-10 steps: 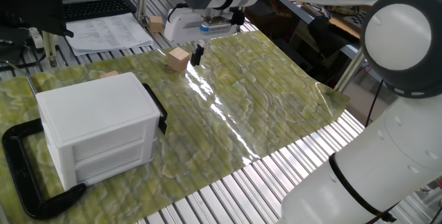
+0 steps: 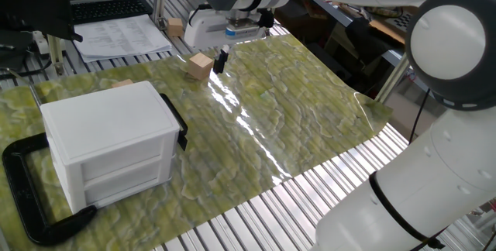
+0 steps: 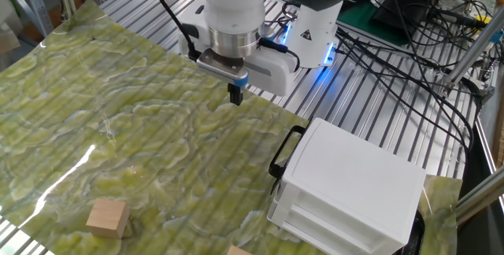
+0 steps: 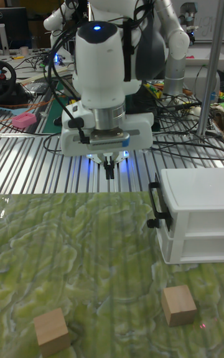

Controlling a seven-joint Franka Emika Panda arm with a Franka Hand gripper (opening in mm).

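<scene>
My gripper (image 4: pixel 109 169) hangs in the air with its dark fingers close together, shut, and nothing shows between them. Its fingertips point down in exterior view 2, where the gripper (image 3: pixel 235 96) is left of the white drawer unit (image 3: pixel 358 180) and well apart from the wooden block (image 3: pixel 109 218). Exterior view 1 has the gripper (image 2: pixel 222 60) beside a wooden block (image 2: pixel 200 67) in the picture, but the other views show them apart. Two blocks lie on the green mat in exterior view 3, a left block (image 4: pixel 51 331) and a right block (image 4: pixel 179 305).
A black clamp (image 2: pixel 31 197) lies around the drawer unit's base. Off the mat, another wooden block (image 2: pixel 174 27) sits near papers (image 2: pixel 120 38). A black handle (image 3: pixel 285 153) juts from the drawer unit's side. The green mat's (image 3: pixel 157 137) middle is bare.
</scene>
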